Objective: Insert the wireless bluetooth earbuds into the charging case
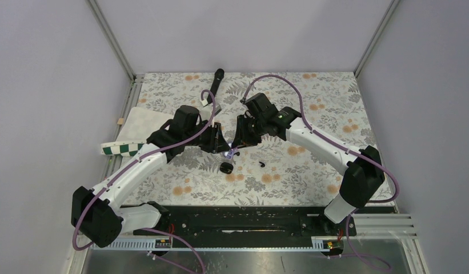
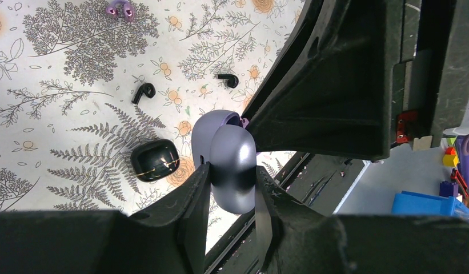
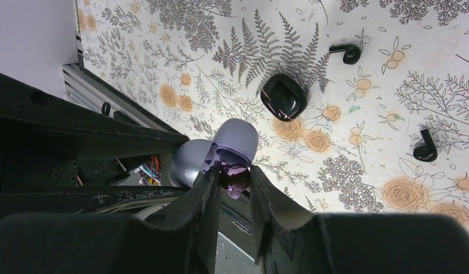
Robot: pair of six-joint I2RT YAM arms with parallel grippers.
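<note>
In the left wrist view a lavender charging case (image 2: 232, 165), its lid raised, is held in my left gripper above the table. My right gripper is shut on a shiny purple earbud (image 3: 233, 177), right at the open case (image 3: 235, 140); whether it sits inside a slot is hard to tell. A single purple earbud lies on the table in the left wrist view. Two black earbuds (image 3: 349, 54) and a closed black case (image 3: 282, 96) lie below.
A black microphone (image 1: 215, 83) lies at the back. A white board with a green-white checkered edge is at the left. The table's right half is clear.
</note>
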